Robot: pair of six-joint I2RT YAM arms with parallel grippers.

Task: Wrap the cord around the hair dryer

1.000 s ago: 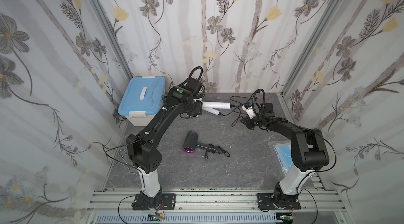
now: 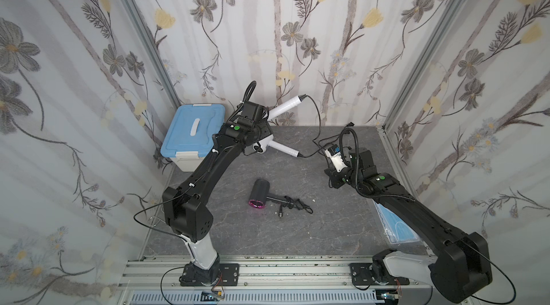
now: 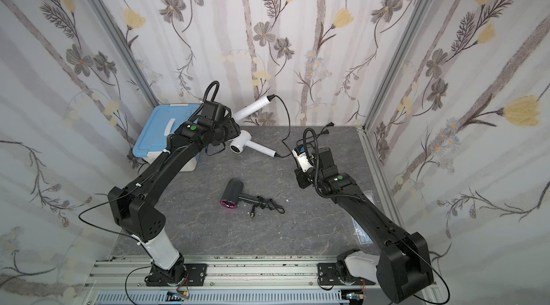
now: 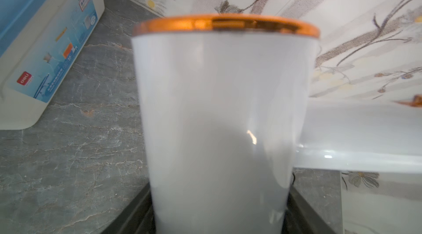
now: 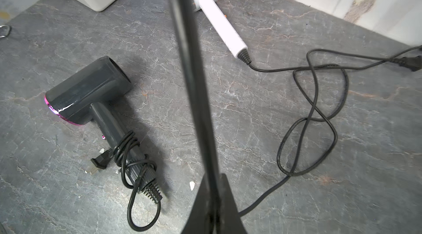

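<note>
One white hair dryer with an orange rim (image 4: 224, 102) is raised off the table, its barrel between the fingers of my left gripper. Its handle (image 2: 284, 108) slants up to the right, and a black cord (image 2: 319, 118) leaves the handle end. My right gripper, over the table's right half, is shut on a black cord strand (image 5: 195, 75) running up close to the camera. A lower stretch of cord (image 5: 268, 193) emerges beside its fingers and loops on the table. The plug (image 5: 408, 63) lies at the right.
Below the raised dryer lies another white dryer (image 5: 222, 25). A dark grey dryer (image 5: 88, 88), cord around its handle, rests mid-table. A blue-lidded box (image 2: 192, 127) stands back left; a blue packet (image 2: 396, 222) lies at the right. The front table is clear.
The white dryer's handle has swung upward from level as my left gripper turned.
</note>
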